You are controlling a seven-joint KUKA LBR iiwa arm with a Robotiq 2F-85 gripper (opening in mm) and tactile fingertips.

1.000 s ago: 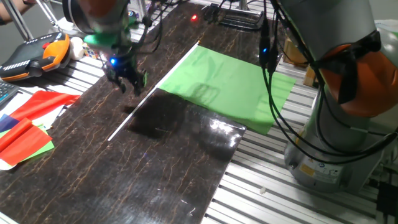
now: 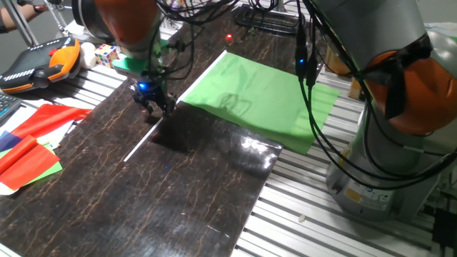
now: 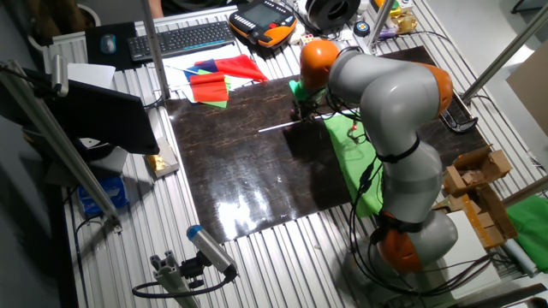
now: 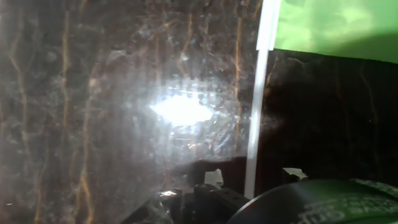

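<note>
A green flag [image 2: 265, 96] lies spread on the dark table, its thin white pole [image 2: 143, 140] reaching past the cloth toward the front left. My gripper [image 2: 158, 113] is low over the bare part of the pole, close to the cloth's corner. In the wrist view the pole [image 4: 255, 118] runs down between the two pale fingertips, with a gap on either side, so the gripper looks open. Green cloth [image 4: 339, 25] fills the upper right there. The lower ends of the fingers are partly hidden by the dark round housing [image 4: 311, 202].
Red, blue and green flags [image 3: 210, 85] lie at the table's keyboard side. Behind them sit an orange-black teach pendant [image 3: 264, 24] and a keyboard [image 3: 181, 40]. A black tray [image 2: 268, 21] stands at the far end. The table's front [image 2: 143, 207] is clear.
My gripper has come down and shifted slightly right, from above and beside the pole to right over it. The green flag and pole have not moved.
</note>
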